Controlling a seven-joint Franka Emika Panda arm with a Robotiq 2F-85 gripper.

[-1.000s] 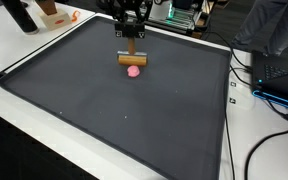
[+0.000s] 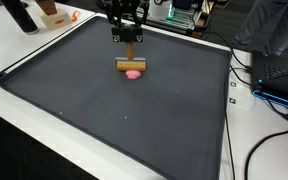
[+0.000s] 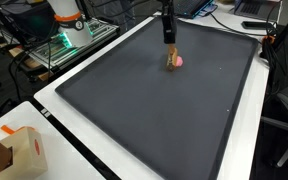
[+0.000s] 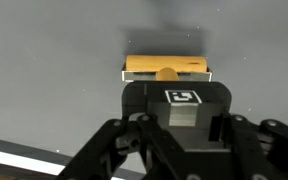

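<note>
A T-shaped tool with a wooden head (image 2: 131, 65) is held by its upright handle in my gripper (image 2: 130, 38), which is shut on it. The head is low at the grey board (image 2: 114, 105); whether it presses on the surface I cannot tell. Right in front of the head lies a small pink lump (image 2: 133, 74), close against it or touching. From the other side, the lump (image 3: 178, 61) shows just beside the tool head (image 3: 171, 62). In the wrist view the head (image 4: 167, 64) extends crosswise beyond my fingers, and the pink lump is hidden.
Most of the board in front of the tool is bare. At the back left in exterior view 1 is a brown container (image 2: 52, 14). A laptop (image 2: 277, 88) and cables lie off the board to the right. A tan box (image 3: 19, 155) stands nearer in exterior view 2.
My gripper and the tool have moved a little toward the front of the board in exterior view 1. The pink lump has shifted slightly the same way, and the gap to the head has narrowed.
</note>
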